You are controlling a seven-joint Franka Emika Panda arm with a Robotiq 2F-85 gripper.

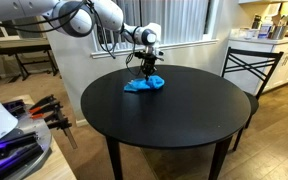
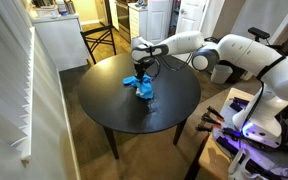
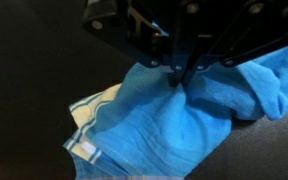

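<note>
A blue towel [image 1: 142, 85] with a white striped border lies bunched on the dark round table [image 1: 174, 112], towards its far side. Over it, my gripper points down with its fingers shut. In the wrist view, folds of the towel [image 3: 164, 115] gather up to the fingertips, where a thin pinch of cloth appears to be caught. Most of the towel rests on the tabletop, its striped edge lying to the left in that view. From the side, the towel [image 2: 144, 89] sits directly beneath the gripper [image 2: 139, 72].
Apart from the towel, the tabletop is clear, with wide free room around it. A dark chair [image 1: 252, 68] stands close to the table's right side in exterior view 1. A wall and window blinds [image 1: 189, 17] are behind the arm.
</note>
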